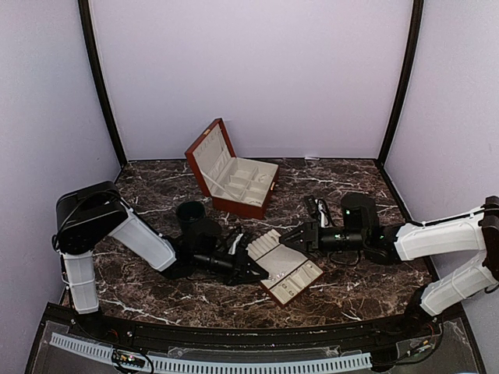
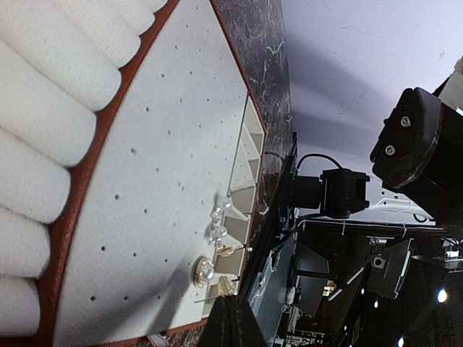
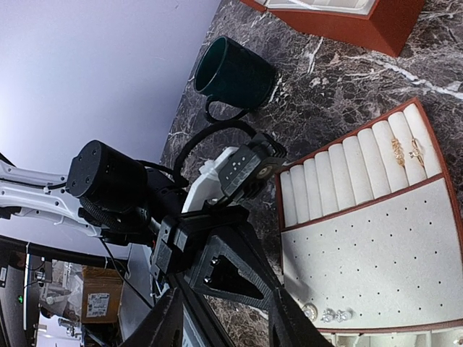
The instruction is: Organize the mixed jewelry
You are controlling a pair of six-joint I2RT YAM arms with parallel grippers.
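Observation:
A jewelry tray (image 1: 293, 274) lies on the marble table, with a pin-holed pad (image 3: 369, 260) between ring rolls and small compartments. Pearl and crystal earrings (image 2: 205, 269) sit along the pad's edge by the compartments. Two gold pieces (image 3: 398, 150) rest in the ring rolls. My left gripper (image 1: 254, 274) is low at the tray's left side by the earrings, shut; whether anything thin is at its tips is unclear. My right gripper hangs above the tray, fingers apart with nothing seen between them.
An open red jewelry box (image 1: 242, 199) stands at the back. A dark green mug (image 3: 239, 76) is behind the left arm. The table is clear in front and at the far right.

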